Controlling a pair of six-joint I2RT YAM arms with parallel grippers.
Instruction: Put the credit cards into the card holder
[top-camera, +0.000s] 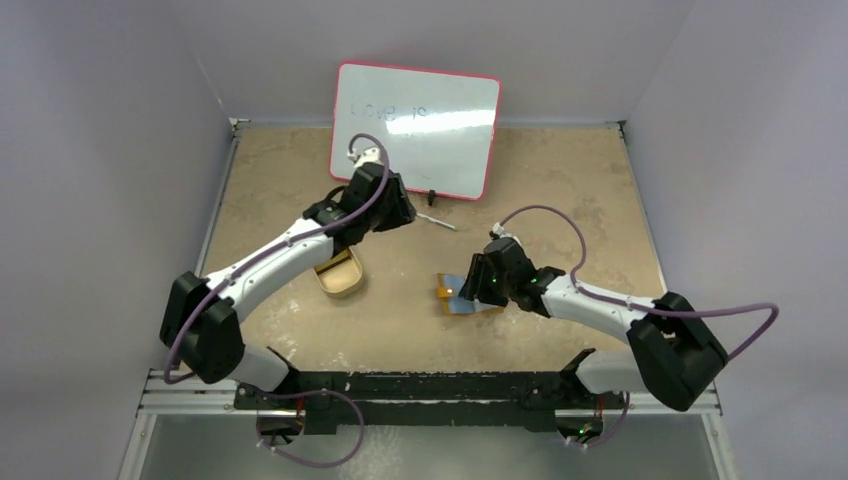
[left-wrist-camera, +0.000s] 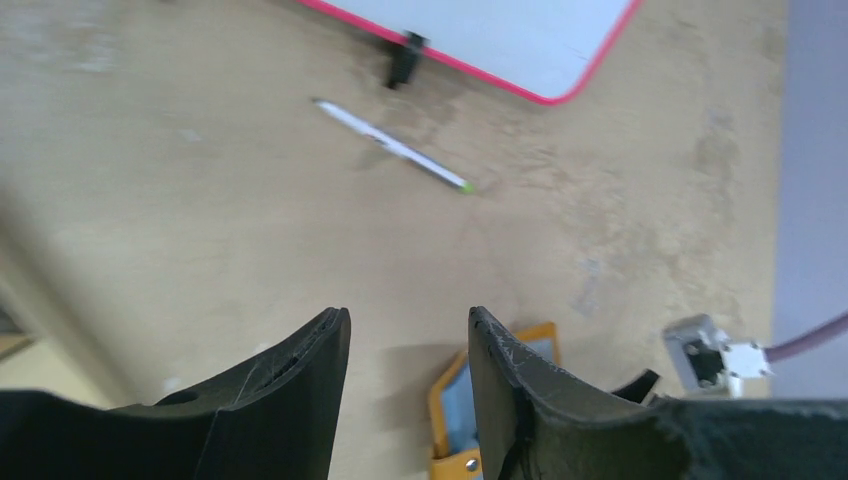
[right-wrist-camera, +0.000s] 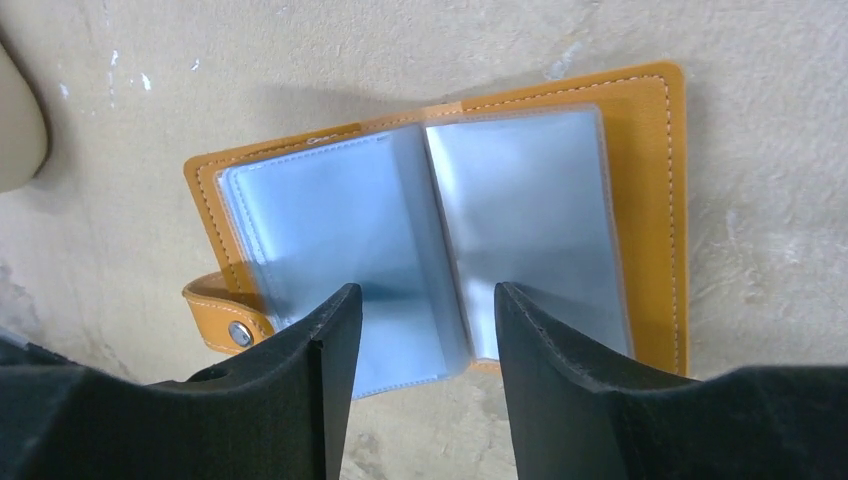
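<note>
The open card holder (right-wrist-camera: 640, 220) lies flat on the table, with tan stitched leather, clear blue-tinted sleeves and a snap tab on its left. Directly above it hangs my right gripper, its fingers apart and nothing between them. In the top view this right gripper (top-camera: 475, 290) covers part of the card holder (top-camera: 455, 308). My left gripper (top-camera: 405, 213) is up near the whiteboard's lower edge, away from the holder. The left wrist view shows the left gripper open with an empty gap. No separate credit card can be made out.
At left a cream tray (top-camera: 343, 283) sits partly under the left arm, a gold-brown strip (top-camera: 333, 262) at its edge. A marker pen (top-camera: 436, 221) lies below the whiteboard (top-camera: 415, 120). The table's right side is clear.
</note>
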